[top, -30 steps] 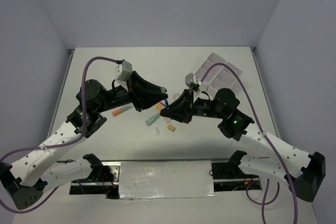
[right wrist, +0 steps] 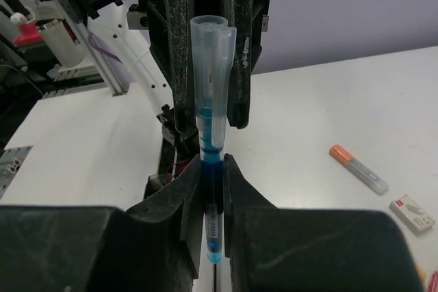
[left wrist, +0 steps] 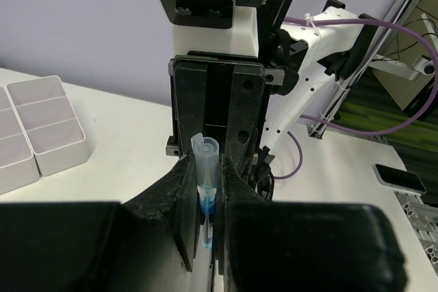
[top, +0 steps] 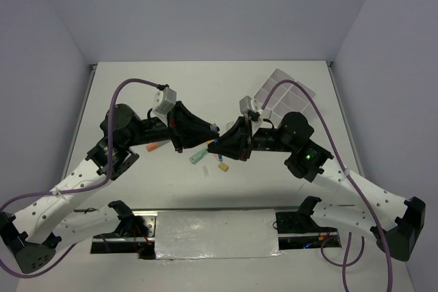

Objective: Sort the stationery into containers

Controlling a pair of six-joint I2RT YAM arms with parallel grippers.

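A blue pen with a clear cap point(right wrist: 212, 87) stands upright between my two grippers, which meet near the middle of the top view. My right gripper is shut on its blue barrel, lower down. My left gripper is also shut on the pen, its fingers close around the capped upper part. The grey compartment containers point(top: 284, 90) stand at the back right of the table, partly behind the right arm.
An orange marker point(right wrist: 358, 167), an eraser point(right wrist: 412, 214), a green item point(top: 199, 156) and a small yellow block point(top: 223, 167) lie on the table. The back left is clear.
My left gripper has shifted slightly down in the top view, closer to the right one, hiding more of the pen. The right gripper has barely moved.
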